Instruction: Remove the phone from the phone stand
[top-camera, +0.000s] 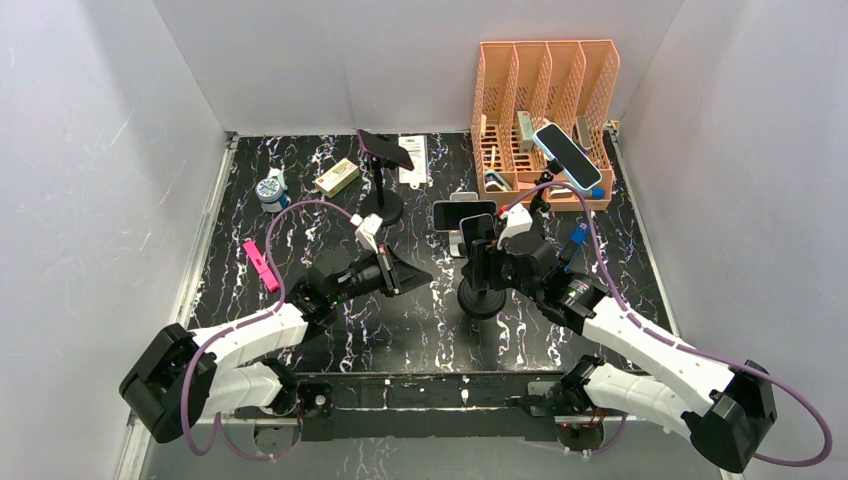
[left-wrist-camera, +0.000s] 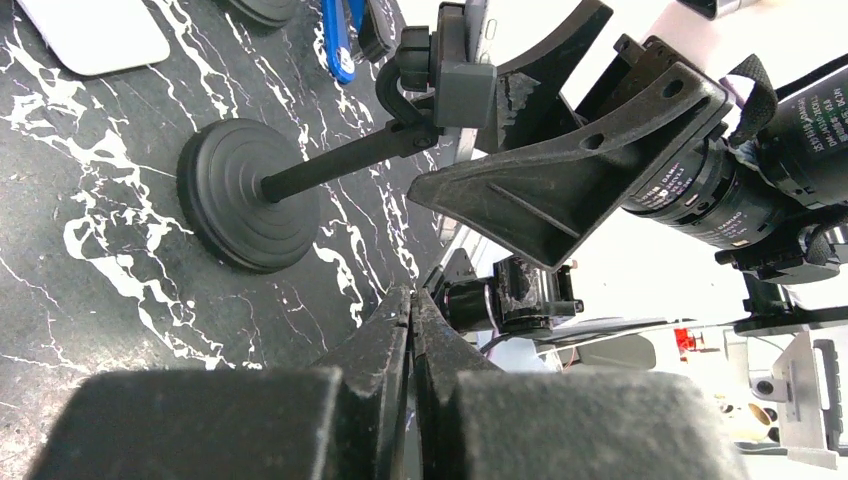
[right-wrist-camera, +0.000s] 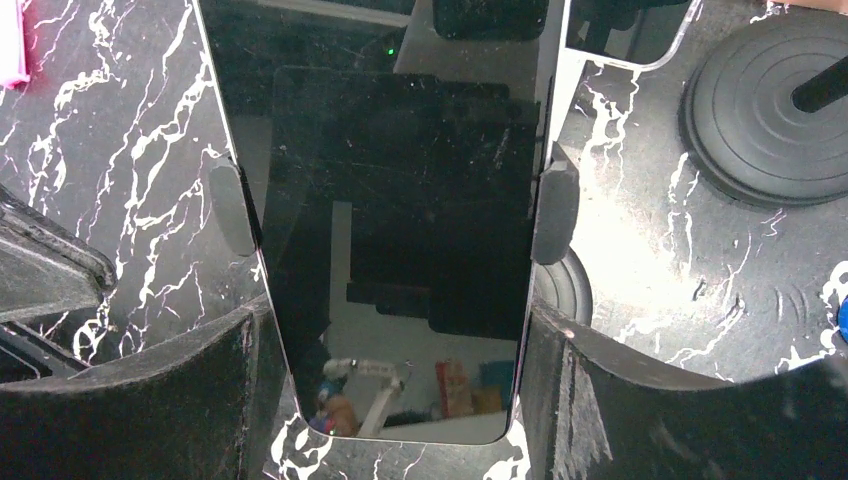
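A dark phone (top-camera: 476, 228) sits in the holder of a round-based stand (top-camera: 481, 303) at centre-right. My right gripper (top-camera: 484, 262) is around the phone's lower end; in the right wrist view its screen (right-wrist-camera: 400, 200) fills the middle, between the holder's side clamps and my open fingers. Whether the fingers touch it is hard to tell. My left gripper (top-camera: 424, 279) is shut, nothing between its fingers, left of that stand; in the left wrist view the stand's base (left-wrist-camera: 240, 225) lies ahead of it, beside the right gripper.
Other phone stands stand at back left (top-camera: 382, 206) and right (top-camera: 565, 160), with another holding a phone (top-camera: 452, 214) behind. An orange rack (top-camera: 545, 70) fills the back right. A pink item (top-camera: 258, 262) and a jar (top-camera: 272, 195) lie left.
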